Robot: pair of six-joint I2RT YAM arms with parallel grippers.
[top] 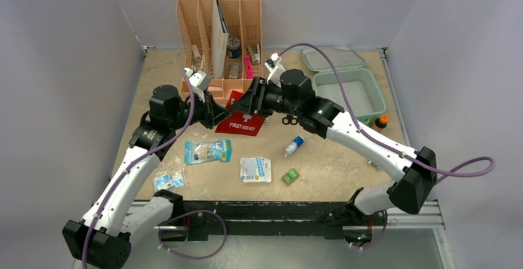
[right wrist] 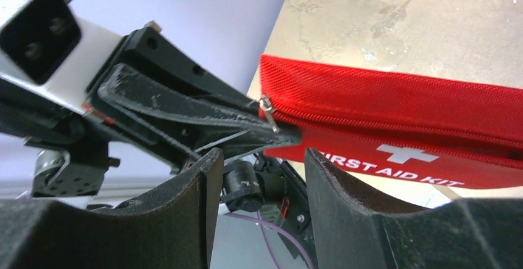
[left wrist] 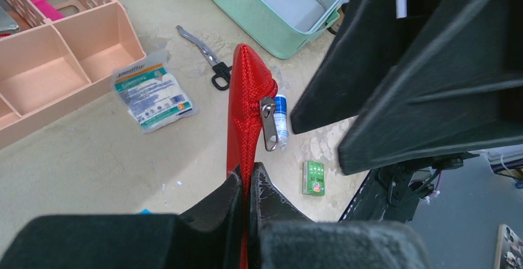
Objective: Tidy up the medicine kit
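The red first aid kit pouch [top: 242, 123] hangs above the table with its white lettering facing the front. My left gripper is shut on one end of it, close to the metal zipper pull [left wrist: 269, 124]. In the right wrist view that pull [right wrist: 268, 111] rests by the left gripper's fingers [right wrist: 247, 121]. My right gripper is open, its fingertips apart and nothing between them, just in front of the pouch's held end. From above, the right gripper [top: 237, 105] covers the pouch's upper part.
A peach organizer [top: 231, 87] with several compartments stands at the back; a green container [top: 380, 99] is back right. Scissors [left wrist: 203, 53], a bandage packet [left wrist: 154, 90], a blue-capped bottle [top: 294, 145], a green box [top: 290, 176], a white packet [top: 255, 169] and a blue pack [top: 208, 151] lie around.
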